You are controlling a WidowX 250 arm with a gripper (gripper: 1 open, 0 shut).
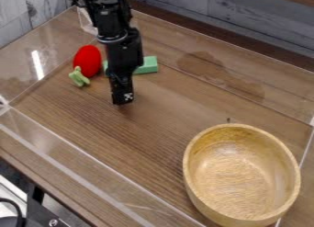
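My black gripper (121, 95) reaches down from the top to just above the wooden table, shut, with nothing visible between its fingertips. Left of it a red object (87, 58) lies on the table, with a small light green piece (80, 76) below it. A green block (145, 65) lies behind the gripper, partly hidden by it.
A large light yellow bowl (241, 171) sits at the front right. The wooden table (196, 102) is clear in the middle and at the back right. A wall runs along the back, and a dark cable lies at the front left corner.
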